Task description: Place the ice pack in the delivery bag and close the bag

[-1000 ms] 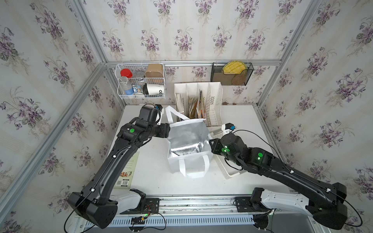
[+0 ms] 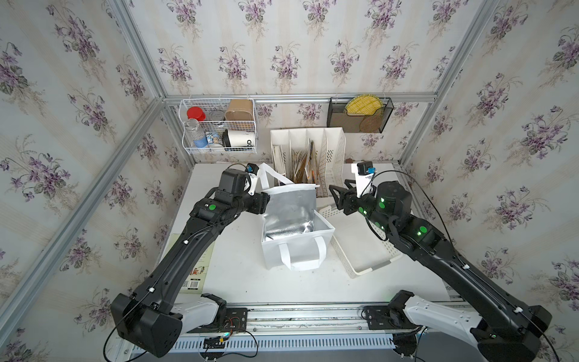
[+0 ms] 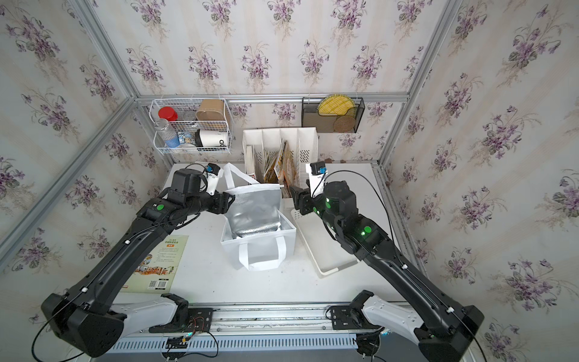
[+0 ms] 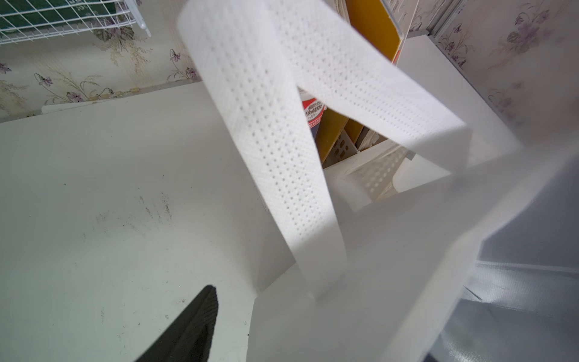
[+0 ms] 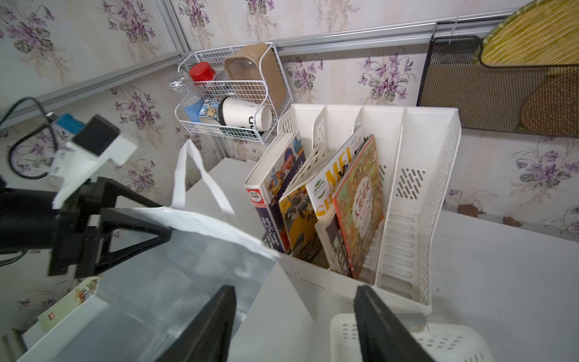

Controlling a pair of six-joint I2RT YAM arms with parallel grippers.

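Note:
The white delivery bag (image 2: 292, 253) stands on the table with its silver-lined lid (image 2: 290, 211) raised at the back. In the left wrist view, the lid's outer face (image 4: 362, 283) lies between the fingers of my left gripper (image 2: 266, 203), one of them mostly hidden by it. From the right wrist view, those fingers (image 5: 141, 224) stand apart around the lid's left edge, so that gripper is open. My right gripper is open and empty, to the right of the raised lid. I cannot make out an ice pack; the bag's floor is largely hidden.
A white perforated basket (image 3: 328, 271) lies right of the bag, under my right arm. Behind stands a white file rack (image 5: 401, 241) with several books. A booklet (image 3: 153, 265) lies at the left. Table room is free at front and far right.
My right gripper has risen and moved back from the bag's right rim. My left gripper has shifted slightly right to the lid's edge. The lid stands more upright.

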